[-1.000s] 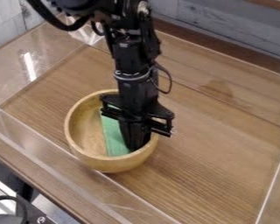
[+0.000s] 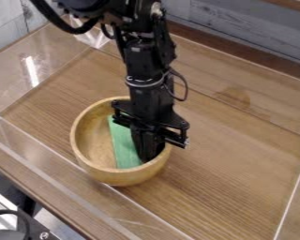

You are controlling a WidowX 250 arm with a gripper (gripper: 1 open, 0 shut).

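Observation:
A round tan bowl (image 2: 97, 159) sits on the wooden table, near the middle left of the camera view. A green rectangular object (image 2: 124, 145) lies inside it. My black gripper (image 2: 146, 148) reaches down from above into the bowl's right side, over the green object. The fingertips are dark and partly hidden against the bowl, so what lies between them is hard to make out.
Bare wooden table (image 2: 240, 169) spreads to the right and behind. A pale wall rises at the back right, and a pale edge runs along the left. A black cable lies at the bottom left corner.
The arm and gripper have shifted very slightly over the bowl; the bowl and green object look about the same.

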